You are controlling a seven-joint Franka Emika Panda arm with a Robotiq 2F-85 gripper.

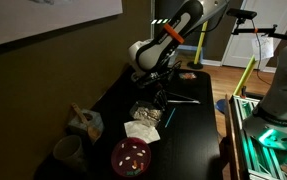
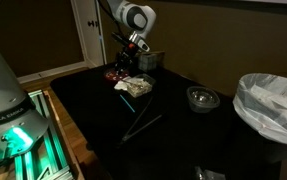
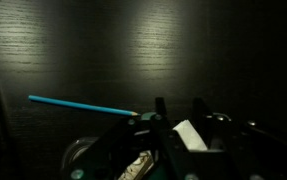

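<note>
In exterior view 1 my gripper (image 1: 161, 98) hangs over the table beside a clear container (image 1: 144, 112) with pale contents. In the wrist view the fingertips of the gripper stand apart, with nothing visible held between them. A blue pen-like stick (image 3: 83, 104) lies on the dark tabletop to their left. Below the fingers, a piece of white paper (image 3: 190, 136) and part of the container's rim show, mostly covered by the gripper. Exterior view 2 shows the blue stick (image 2: 128, 103) in front of the container (image 2: 135, 86).
A red bowl (image 1: 131, 160) with small pieces inside stands near a white paper towel (image 1: 141, 131). A clear bowl (image 2: 202, 98) and a white-lined bin (image 2: 273, 98) are at the right of exterior view 2. Long thin tools (image 2: 140, 130) lie mid-table. Bare table surrounds them.
</note>
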